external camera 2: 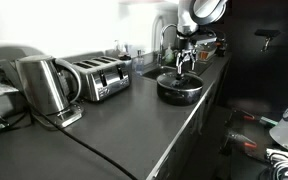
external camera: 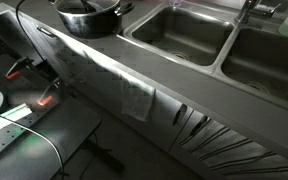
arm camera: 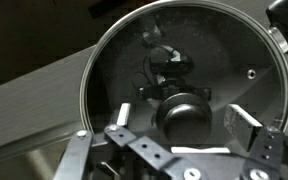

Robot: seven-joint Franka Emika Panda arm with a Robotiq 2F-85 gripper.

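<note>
A dark pot (external camera 2: 180, 94) with a glass lid stands on the counter in exterior view 2, and the same pot (external camera: 92, 24) shows at the top left of exterior view 1. From above, the wrist view looks onto the lid (arm camera: 119, 75) with its round black knob (arm camera: 184, 122). My gripper is open, one finger on each side of the knob in that view. Whether either fingertip touches the knob or lid cannot be told. In exterior view 2 the gripper (external camera 2: 187, 60) points down over the lid.
A toaster (external camera 2: 104, 77) and a kettle (external camera 2: 50, 88) stand left of the pot. The sink (external camera: 184, 35) lies beside it, and a towel (external camera: 137, 97) hangs on the cabinet front. Bare counter (external camera 2: 114, 130) stretches before the toaster.
</note>
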